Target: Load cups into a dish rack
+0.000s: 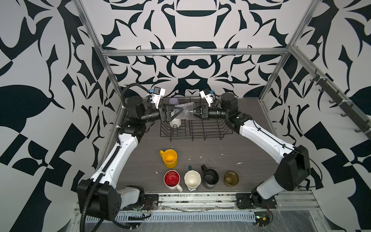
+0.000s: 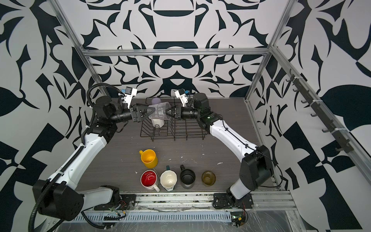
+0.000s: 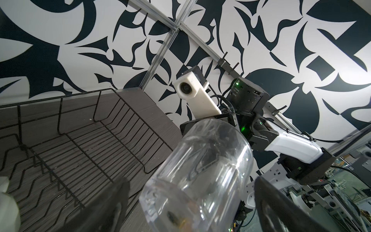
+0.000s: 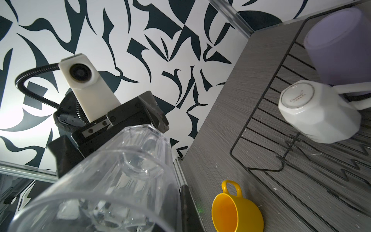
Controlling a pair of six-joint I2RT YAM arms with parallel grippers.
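Note:
A clear cup (image 1: 187, 111) hangs sideways above the wire dish rack (image 1: 197, 137), between the two arms. My right gripper (image 1: 196, 112) is shut on its rim end; its fingertips are mostly hidden behind the clear wall in the right wrist view. Facing it, my left gripper (image 1: 179, 113) stands open, and in the left wrist view its blurred fingers (image 3: 106, 210) flank the base end of the cup. Whether they touch it, I cannot tell. In the rack's left part, a white mug (image 4: 318, 112) rests bottom up beside a purple cup (image 4: 340, 48).
On the table in front of the rack are a yellow mug (image 1: 169, 159), a red-lined mug (image 1: 172, 179), a cream mug (image 1: 192, 179), a black mug (image 1: 210, 177) and a brown glass (image 1: 231, 178). The rack's right part is empty.

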